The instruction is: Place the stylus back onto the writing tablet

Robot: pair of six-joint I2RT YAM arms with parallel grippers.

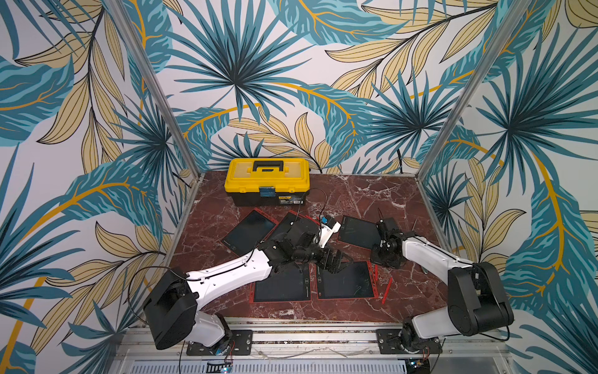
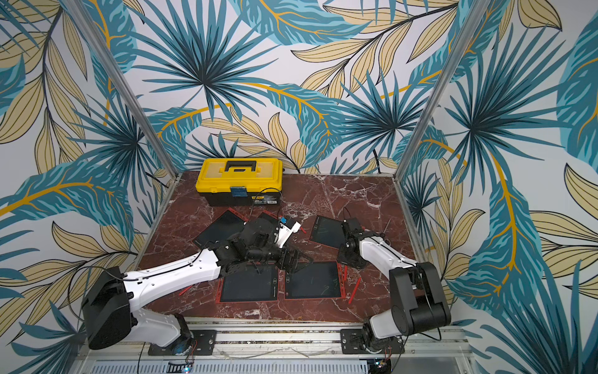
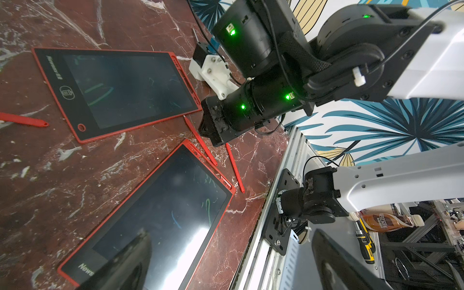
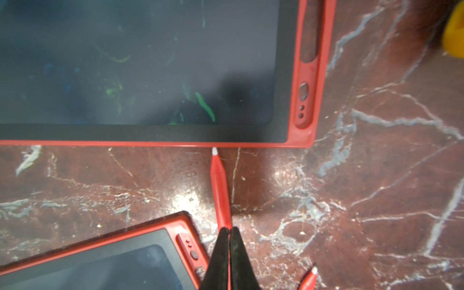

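Observation:
A red stylus [image 4: 220, 193] with a white tip lies between two tablets, its tip close to the edge of the upper tablet [image 4: 282, 132]. My right gripper is shut over the stylus's rear part. Whether it grips the stylus or only covers it, I cannot tell. The lower tablet [image 4: 178, 223] has its corner beside that stylus. In the left wrist view, the stylus [image 3: 193, 130] runs from one tablet's edge to the slotted side of the other tablet [image 3: 164, 212]. My left gripper stands open above this tablet, with nothing between its fingers.
A second stylus [image 3: 235, 167] lies apart toward the table's front; a third stylus [image 3: 24, 119] is at far left. More tablets [image 1: 249, 230] lie behind my left arm. A yellow toolbox [image 1: 268, 180] stands at the back. The back right table is clear.

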